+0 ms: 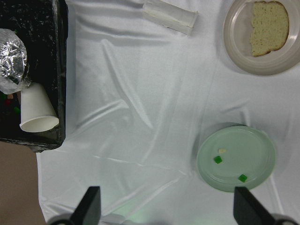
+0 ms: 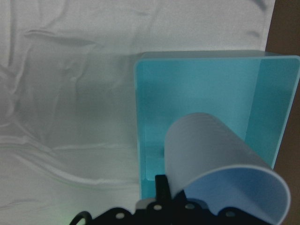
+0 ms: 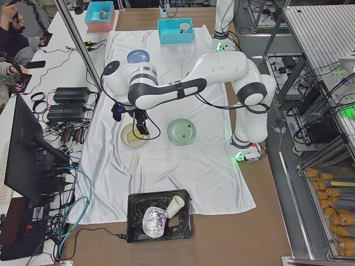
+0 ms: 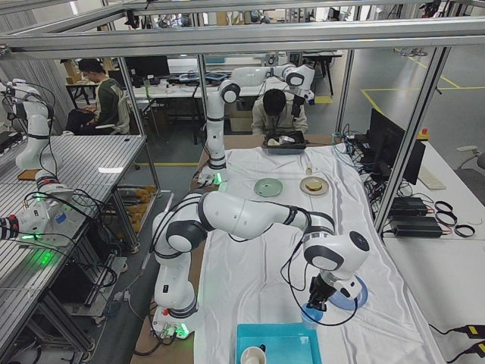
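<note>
My left gripper stands open over the white cloth. Below it lie a beige plate with a bread slice (image 1: 269, 28), a green plate (image 1: 220, 168) with small green and pale bits, a translucent piece (image 1: 168, 15), and a black lined tray (image 1: 56, 93) holding crumpled foil and a white cup. My right gripper is shut on the rim of a pale cup (image 2: 211, 145), held over the front part of a turquoise bin (image 2: 276, 117). A blue plate (image 4: 356, 299) lies beside that gripper in the right camera view.
A second white cup (image 4: 252, 356) is in the turquoise bin. The cloth between the plates is mostly clear. A monitor, cables and black boxes line one side of the cloth.
</note>
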